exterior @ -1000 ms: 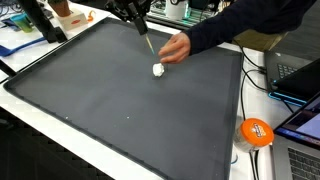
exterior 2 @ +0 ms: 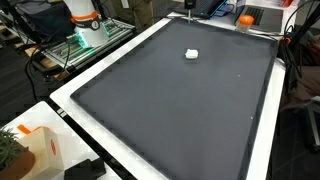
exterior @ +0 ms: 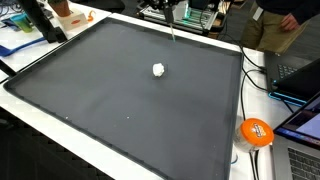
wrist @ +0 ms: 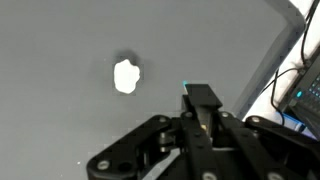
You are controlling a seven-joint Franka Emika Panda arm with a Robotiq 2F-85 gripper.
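Note:
A small white lump (exterior: 158, 70) rests on the dark grey board (exterior: 110, 120). It also shows as a white piece (exterior 2: 192, 53) in the second exterior view and as a white blob (wrist: 126, 76) at the upper left of the wrist view. My gripper (exterior: 168, 18) is above the board's far edge, apart from the lump, shut on a thin, light stick (exterior: 173, 34) that points down. In the wrist view the dark gripper fills the lower right, and only a small teal bit shows by its tips; most of the stick is hidden.
An orange-topped container (exterior: 254, 134) stands by the board's right side. Beyond it are a laptop (exterior: 296, 80) and black cables. A person's arm (exterior: 284, 10) shows at the top right. Most of the board is bare.
My gripper and the stick have moved rightward and toward the far edge, away from the lump. A hand beside the lump one second ago has withdrawn. The lump looks unmoved.

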